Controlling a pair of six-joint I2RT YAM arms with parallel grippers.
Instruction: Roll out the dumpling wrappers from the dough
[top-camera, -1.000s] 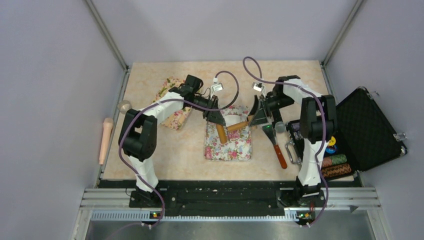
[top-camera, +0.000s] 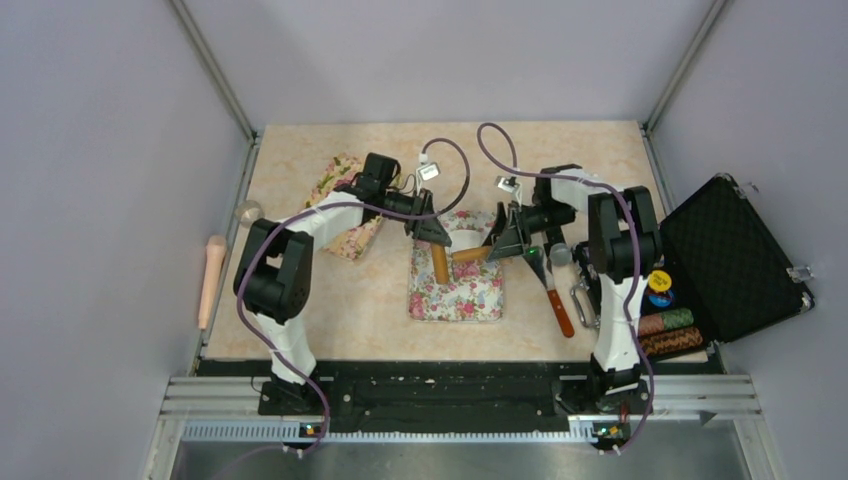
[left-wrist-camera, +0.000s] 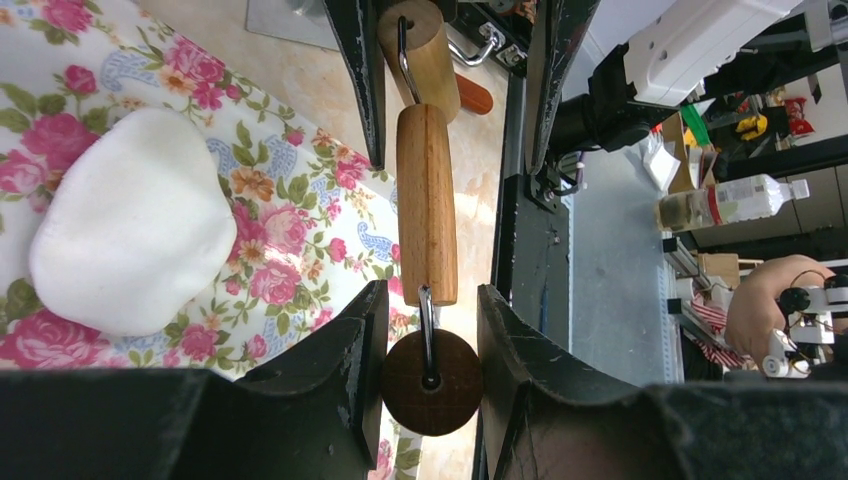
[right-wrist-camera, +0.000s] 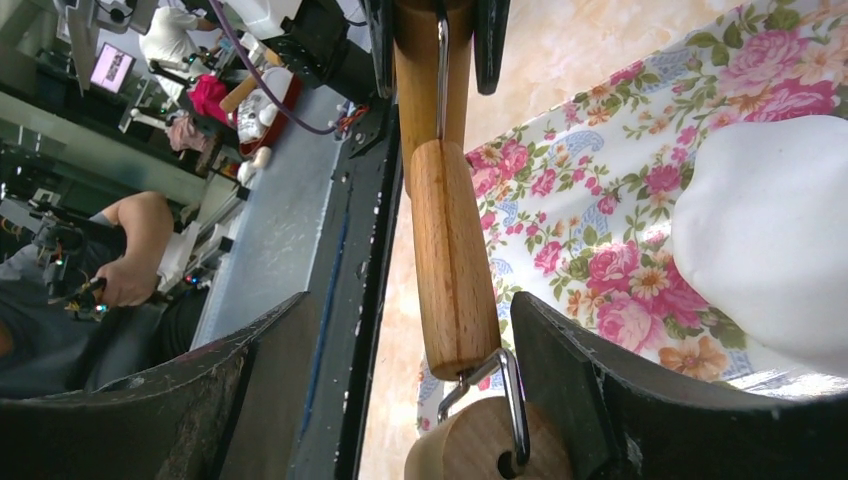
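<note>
A white, flattened dough piece lies on the floral mat (top-camera: 455, 300) at the middle of the table, also seen in the right wrist view (right-wrist-camera: 760, 230). Above the mat, my left gripper (top-camera: 428, 226) and my right gripper (top-camera: 495, 240) face each other at the wooden roller. In the left wrist view, the roller with a wooden handle (left-wrist-camera: 426, 200) and metal frame sits between my left gripper's fingers. In the right wrist view, the same roller's handle (right-wrist-camera: 450, 260) runs out from between my right gripper's fingers. How tightly either finger grips is unclear.
A second floral mat (top-camera: 350, 240) lies at the left, with a pale rolling pin (top-camera: 213, 280) at the far left edge. Right of the middle lie a wide-bladed knife (top-camera: 555, 305), a small cup (top-camera: 560, 255) and an open black case (top-camera: 730, 260). The front left is clear.
The right arm's cable loop has swung left.
</note>
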